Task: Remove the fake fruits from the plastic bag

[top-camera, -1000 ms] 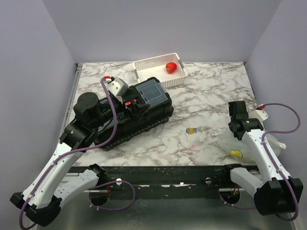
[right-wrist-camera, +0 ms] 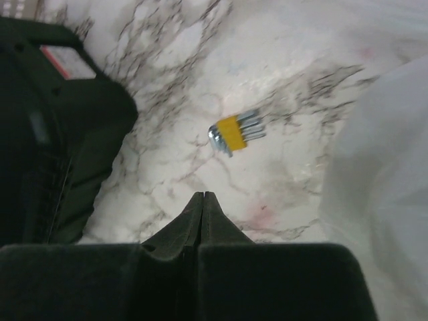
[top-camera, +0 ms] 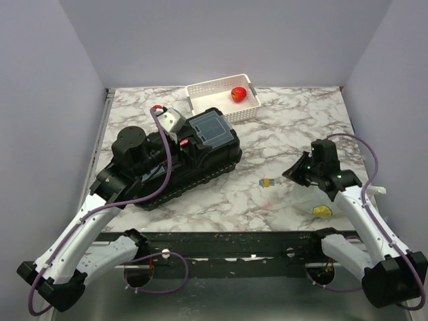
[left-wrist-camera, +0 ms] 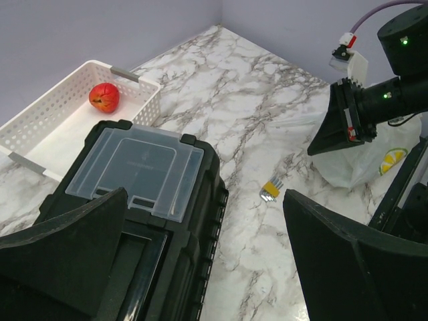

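Note:
At the right of the table lies the translucent plastic bag [top-camera: 309,198], a yellow fruit [top-camera: 322,211] showing through it near the front edge; in the left wrist view it looks like a lemon slice [left-wrist-camera: 393,159]. My right gripper [top-camera: 286,175] is beside and above the bag, its fingers shut and nothing visible between them. In the right wrist view the closed tips [right-wrist-camera: 204,195] hang over bare marble, with the bag [right-wrist-camera: 388,174] just to their right. Over the black toolbox my left gripper [top-camera: 194,164] stands open and empty.
A white basket [top-camera: 200,90] at the back holds a red fruit [top-camera: 239,94]. The black toolbox [top-camera: 231,150] fills the left centre. A small yellow-banded bundle of metal pieces [top-camera: 267,182] lies mid-table. Back right is clear.
The fingers of my right gripper closed at the translucent plastic bag but caught none of it. My right gripper has swung left from over the bag toward the table's middle. The bag's visible part has shifted a little left. The left arm has moved slightly right.

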